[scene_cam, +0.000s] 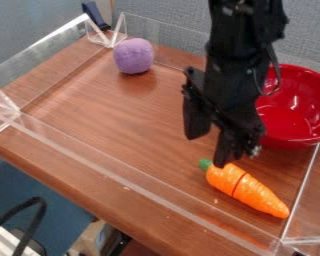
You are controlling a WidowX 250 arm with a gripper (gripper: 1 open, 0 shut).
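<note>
My black gripper (211, 142) reaches down from the top centre, just above and behind an orange carrot (246, 188) with a green top, lying on the wooden table at the lower right. The two fingers stand apart, with nothing seen between them. A red bowl (299, 100) sits behind the arm at the right, partly hidden by it. A purple ball-like object (133, 56) rests at the back left.
The wooden table (96, 125) is otherwise clear in the middle and left. Clear plastic walls (5, 106) edge it at the left, front and right, with a grey wall behind.
</note>
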